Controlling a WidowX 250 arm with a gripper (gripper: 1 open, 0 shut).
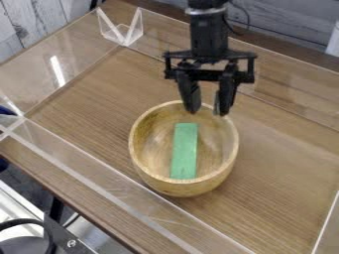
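A round wooden bowl [149, 157] sits on the table with a green rectangular block [184, 151] lying inside it. My black gripper [207, 100] hangs above the back rim of the bowl, pointing down with its fingers apart and nothing seen between them.
A clear plastic object [121, 27] stands at the back left of the wooden table [79, 119]. Black cables lie at the lower left corner, off the table's edge. The table is largely clear to the left and right of the bowl.
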